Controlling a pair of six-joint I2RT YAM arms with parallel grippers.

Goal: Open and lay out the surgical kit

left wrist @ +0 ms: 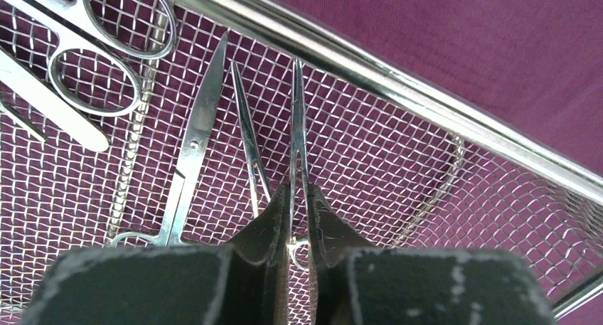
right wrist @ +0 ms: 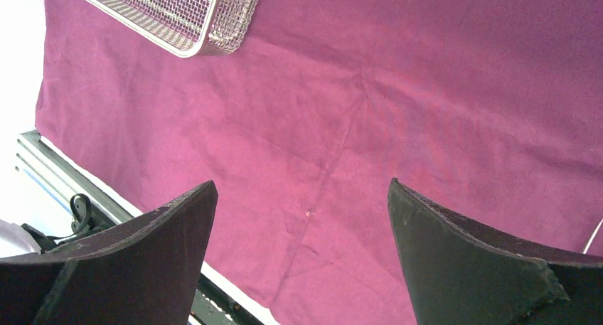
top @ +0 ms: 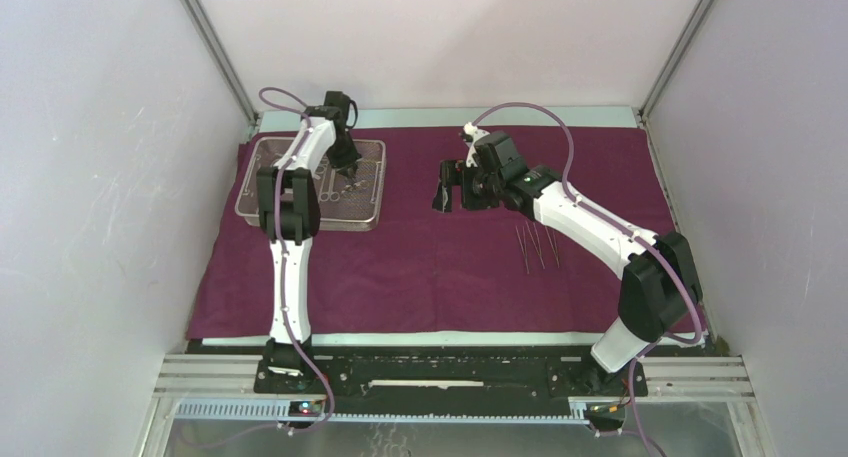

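Note:
The wire mesh tray [top: 349, 224] lies at the left of the cloth with several metal instruments in it. My left gripper is over the tray's right part, its fingertips close together around a slender, clamp-like instrument [left wrist: 297, 112]. A narrow gap shows between them, and the instrument's handle end is mostly hidden. Beside it lie another slim instrument [left wrist: 245, 122] and scissors [left wrist: 193, 144]. My right gripper stands wide open above bare cloth, right of the tray, with nothing between its fingers.
Several thin instruments [top: 523, 249] lie on the right half of the maroon cloth [top: 430, 287]. The tray's metal rim [left wrist: 398, 83] runs close beyond the instrument tips. Cloth in the middle and front is clear.

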